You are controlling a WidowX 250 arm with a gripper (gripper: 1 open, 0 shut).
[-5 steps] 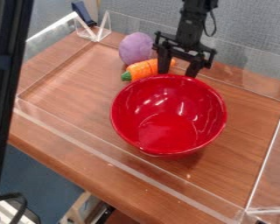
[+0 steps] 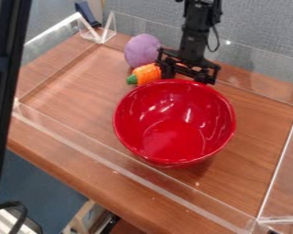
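Note:
A large red bowl [image 2: 174, 128] sits in the middle of the wooden surface [image 2: 81, 137]. Just behind its rear rim is my dark gripper [image 2: 186, 75], low over the surface; whether its fingers are open or shut, and whether anything is between them, is hidden. An orange carrot with a green end [image 2: 144, 75] lies left of the gripper, partly behind the bowl. Behind the carrot rests a purple round object [image 2: 140, 49], perhaps an eggplant.
Clear low walls [image 2: 271, 222] border the surface on its edges, with a grey backdrop behind. Bare wood lies to the left, front and right of the bowl. A dark vertical post fills the left edge.
My gripper has shifted slightly left and down behind the bowl. The bowl has moved a little forward and left since a second ago.

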